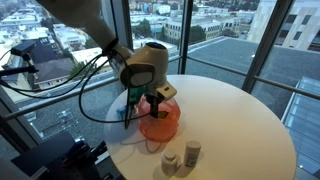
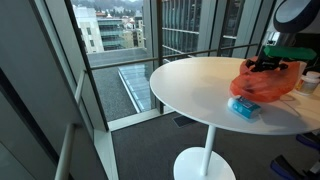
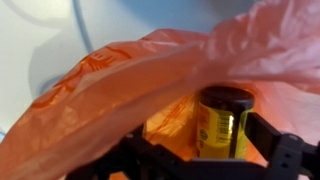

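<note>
An orange-red translucent plastic bag (image 1: 170, 128) stands on the white table with its mouth open upward. My gripper (image 1: 155, 108) points down into that mouth. Inside the bag, a yellow bottle with a black cap (image 3: 222, 120) shows in the wrist view, lying between my open fingers. Folds of the bag cover part of the wrist view, and the lower part of the bottle is hidden by my gripper. In exterior view 2 the bag (image 2: 262, 78) hides the fingertips and whatever lies inside.
Two pale cylindrical containers stand in front of the bag: a shorter one (image 1: 169, 160) and a taller one (image 1: 192, 153). A blue box (image 2: 243, 107) sits beside the bag near the table's edge. The right part of the white table (image 1: 245, 125) is clear.
</note>
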